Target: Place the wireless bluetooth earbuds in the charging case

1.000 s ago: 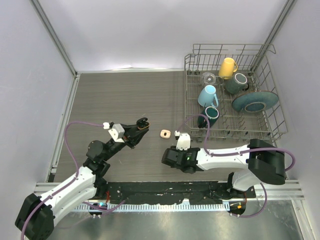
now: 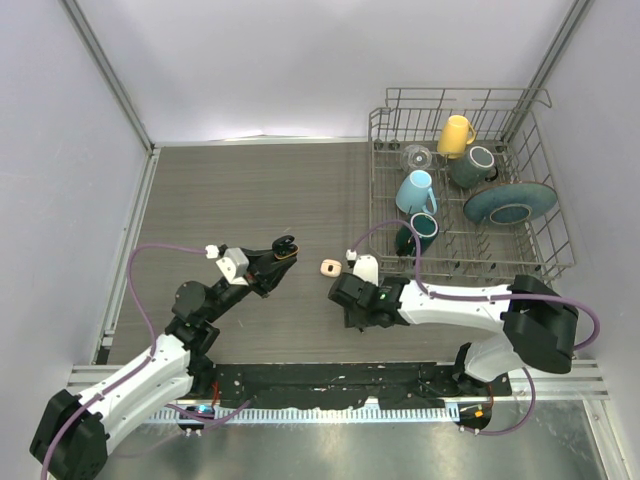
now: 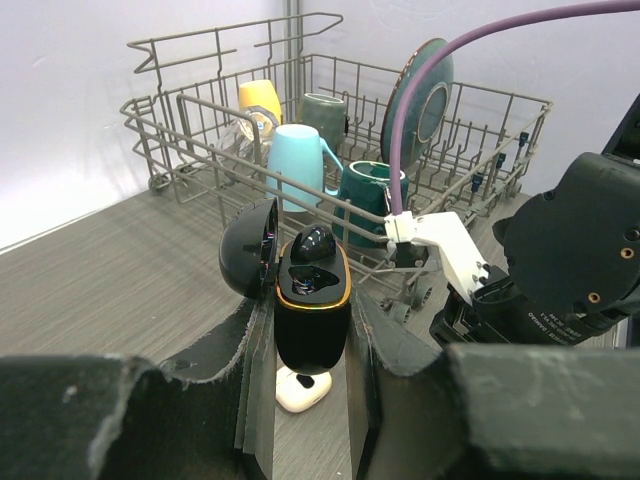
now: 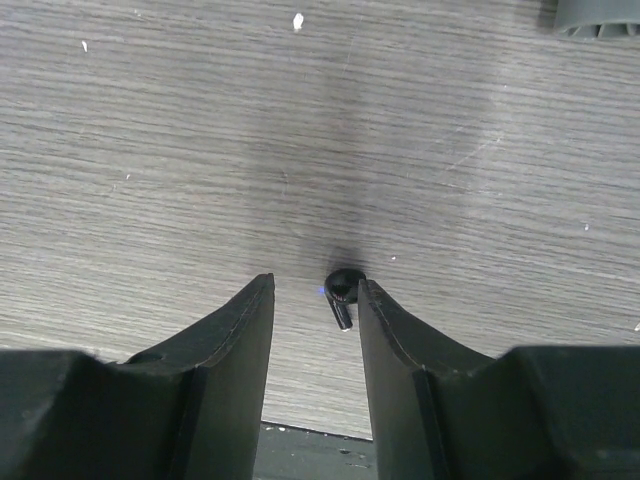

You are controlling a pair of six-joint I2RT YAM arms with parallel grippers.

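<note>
The open black charging case with a gold rim [image 3: 313,290] is clamped in my left gripper [image 2: 284,250], raised above the table, its lid [image 3: 247,248] tipped up. One black earbud [image 3: 314,240] shows at the case's opening; whether another seat is empty I cannot tell. In the right wrist view a loose black earbud [image 4: 345,289] lies on the table, its stem toward the near edge. My right gripper is part open above it; the earbud appears beside the right fingertip, with nothing held between the fingers.
A small white and tan object [image 2: 331,268] lies on the table between the arms. The wire dish rack [image 2: 455,240] with mugs and a plate fills the right back. Bare table [image 2: 230,180] stretches behind the left arm.
My right arm has shifted slightly toward the back and right, its wrist turning a little, and the loose earbud's tip now peeks out below it. The left arm and case stay still.
</note>
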